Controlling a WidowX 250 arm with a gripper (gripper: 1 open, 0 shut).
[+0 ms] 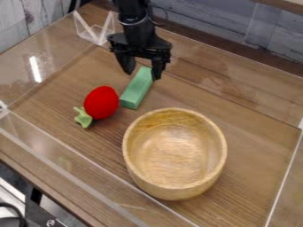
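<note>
The black gripper (141, 60) is at the upper middle, open, above the far end of a green block (137, 87) lying on the wooden table. A red strawberry-like object (99, 103) with green leaves lies left of the block. A large yellow bowl (174, 191) sits at the near middle, empty.
The wooden table (236, 89) is clear to the right. A white object (95, 25) stands at the back left, and dark items show at the lower left edge.
</note>
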